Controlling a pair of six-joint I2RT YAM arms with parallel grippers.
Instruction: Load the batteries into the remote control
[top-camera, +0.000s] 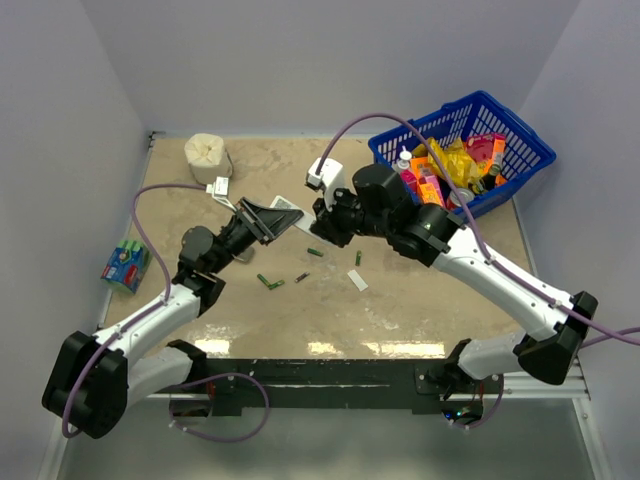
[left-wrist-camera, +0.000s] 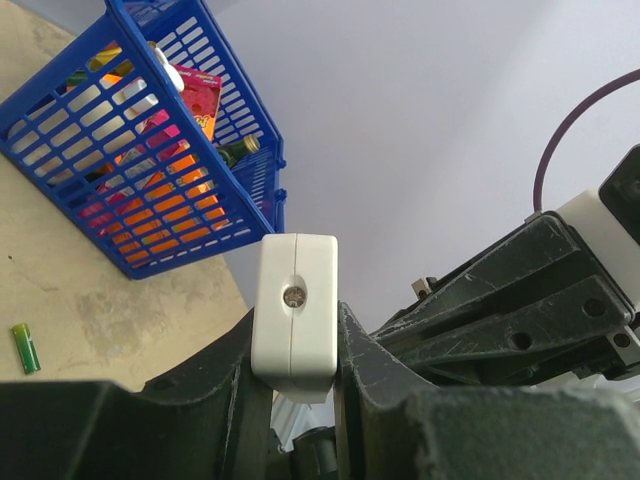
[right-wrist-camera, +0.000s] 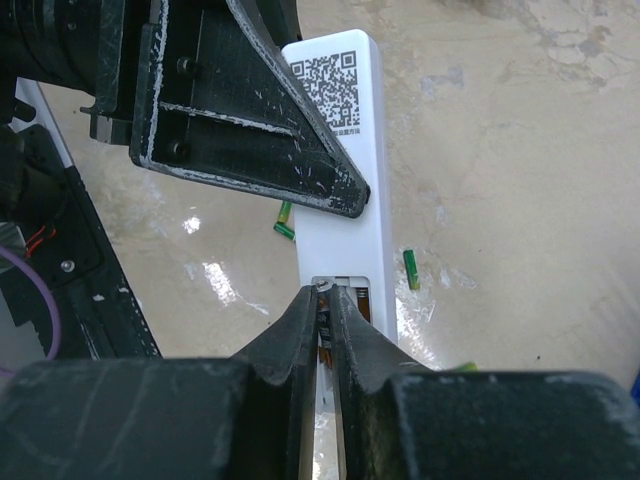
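Note:
My left gripper (top-camera: 272, 222) is shut on the white remote control (right-wrist-camera: 345, 240), held in the air; the remote's end faces the left wrist camera, and its battery compartment shows in the right wrist view. My right gripper is shut at that open compartment, its fingertips on a small dark piece, probably a battery; a copper-coloured battery (right-wrist-camera: 362, 305) shows beside them. Loose green batteries (top-camera: 358, 258) (left-wrist-camera: 26, 348) lie on the table below, with a darker one (top-camera: 301, 277) and a white cover-like piece (top-camera: 358, 280).
A blue basket (top-camera: 520, 150) of groceries stands at back right, close to my right arm. A white roll (top-camera: 207, 155) sits at back left, a battery pack box (top-camera: 125, 265) at the left edge. The front middle of the table is mostly clear.

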